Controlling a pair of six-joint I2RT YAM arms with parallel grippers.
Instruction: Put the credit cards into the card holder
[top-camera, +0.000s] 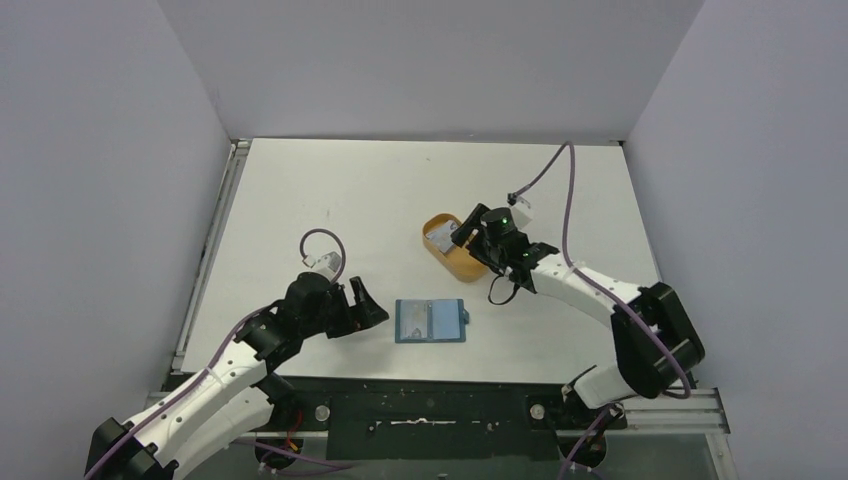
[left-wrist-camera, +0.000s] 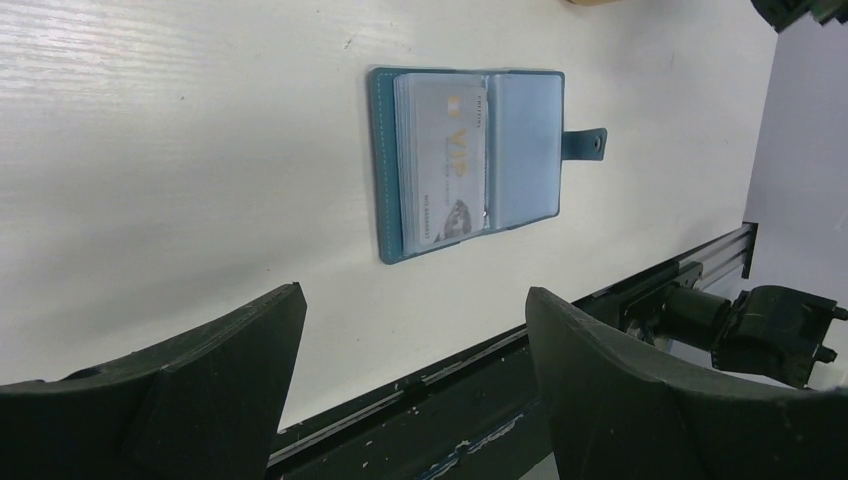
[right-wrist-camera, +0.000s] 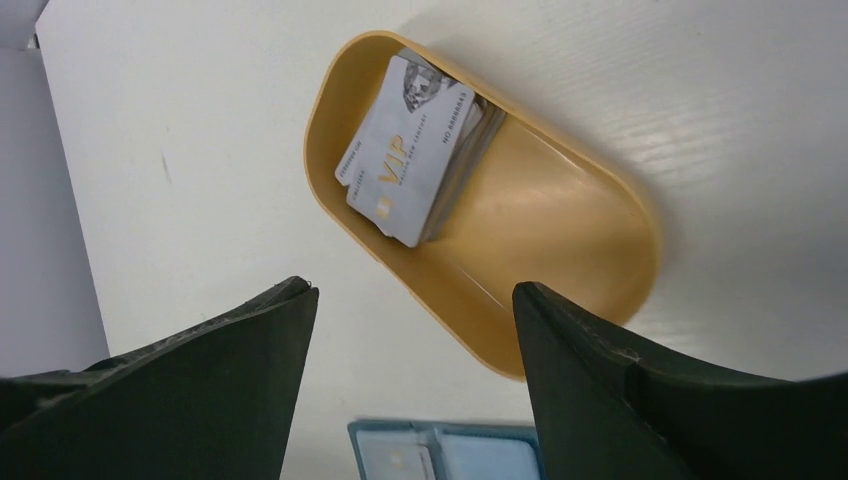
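Observation:
The blue card holder (top-camera: 430, 321) lies spread flat on the table. In the left wrist view its one side carries a VIP card (left-wrist-camera: 450, 160) under a clear sleeve, while the other side (left-wrist-camera: 526, 150) looks pale blue and bare. Several white and grey cards (right-wrist-camera: 408, 150) are piled at one end of a yellow tray (right-wrist-camera: 540, 190). Just left of the holder, my left gripper (top-camera: 368, 304) stands open with nothing between its fingers. My right gripper is open and empty above the tray, partly covering it from above.
The holder's closing strap (left-wrist-camera: 584, 145) sticks out to its right. A dark rail (top-camera: 440, 420) runs along the table's front edge. The table (top-camera: 330, 190) is clear at the back and left.

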